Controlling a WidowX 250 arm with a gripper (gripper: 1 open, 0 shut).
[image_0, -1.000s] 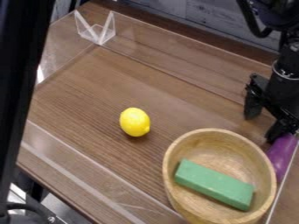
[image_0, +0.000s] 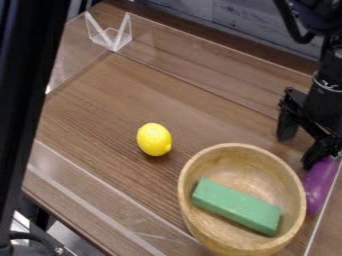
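Note:
My black gripper (image_0: 297, 140) is at the right edge, low over the table, directly above the top end of a purple elongated object (image_0: 321, 185); whether its fingers are open or shut on that object is unclear. The purple object lies along the right side of a round wooden bowl (image_0: 207, 170), which holds a green block (image_0: 238, 206). A yellow lemon (image_0: 154, 139) rests on the table to the left of the bowl.
A clear wire-like or plastic holder (image_0: 110, 35) stands at the back left. The middle and back of the wooden table (image_0: 174, 80) are otherwise clear. A dark vertical edge runs along the left.
The bowl with the green block has shifted slightly left over the last second. The gripper has moved very little.

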